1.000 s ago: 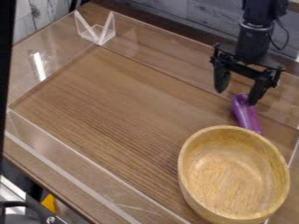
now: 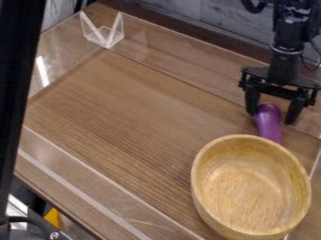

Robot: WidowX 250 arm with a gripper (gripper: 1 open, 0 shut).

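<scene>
A purple elongated object (image 2: 267,128), like an eggplant, lies on the wooden surface at the right, just above a large yellow bowl (image 2: 250,185). My black gripper (image 2: 272,107) is at the upper end of the purple object, its two fingers spread to either side of it. Whether the fingers touch it cannot be told.
A clear plastic holder (image 2: 103,29) stands at the back left. The left and middle of the wooden surface (image 2: 126,112) are clear. A grey wall runs along the back.
My gripper has moved right and down onto the upper end of the purple object, and its fingers are still spread wide. The bowl has not moved.
</scene>
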